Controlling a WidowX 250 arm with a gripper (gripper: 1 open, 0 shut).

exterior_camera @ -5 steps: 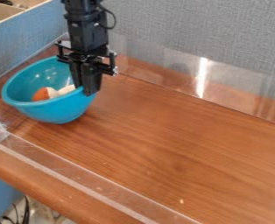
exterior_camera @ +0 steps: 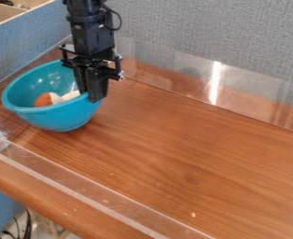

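Observation:
A blue bowl point(exterior_camera: 43, 114) sits at the back left of the wooden table, holding an orange item point(exterior_camera: 46, 99) and a pale piece point(exterior_camera: 67, 95) beside it. My black gripper point(exterior_camera: 91, 84) is lowered at the bowl's right rim, its fingers partly over the inside. Whether it is open or shut, or grips the rim, I cannot tell.
The wooden table point(exterior_camera: 199, 159) is clear across the middle and right. Clear plastic strips run along its back and front-left edges. A wooden box point(exterior_camera: 6, 23) stands at the top left, and cables lie below at the bottom left.

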